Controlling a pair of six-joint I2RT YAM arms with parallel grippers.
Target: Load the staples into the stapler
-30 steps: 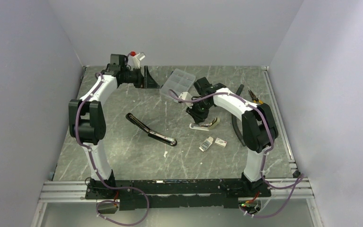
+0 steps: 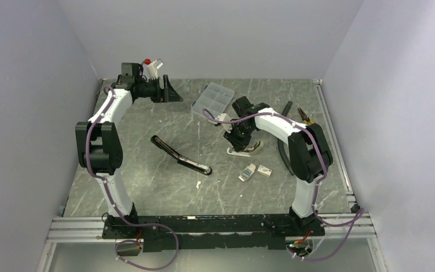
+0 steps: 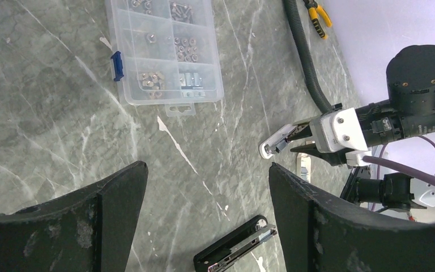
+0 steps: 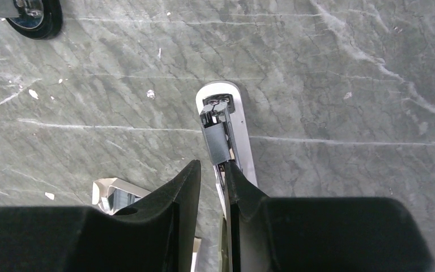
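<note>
A small white stapler (image 4: 241, 136) lies opened on the table, a grey staple strip (image 4: 218, 143) sitting in its metal channel. Just over that channel is my right gripper, its fingers parted by a narrow gap; the strip shows ahead of the fingertips, and I cannot tell whether they touch the stapler. From above, my right gripper (image 2: 238, 147) hides part of the stapler (image 2: 238, 152). My left gripper stands open at the far left with nothing between its fingers. An opened staple box (image 2: 247, 172) lies near the stapler.
A long black hinged tool (image 2: 181, 157) lies spread open mid-table. Behind it sits a clear compartment box (image 2: 213, 100) with small hardware. A second small box (image 2: 264, 170), a black hose (image 2: 284, 148) and pliers (image 2: 304, 117) are to the right. The front left is clear.
My left arm has drawn back to the left, away from the clear box. The right gripper has shifted slightly down and right, closer over the small stapler.
</note>
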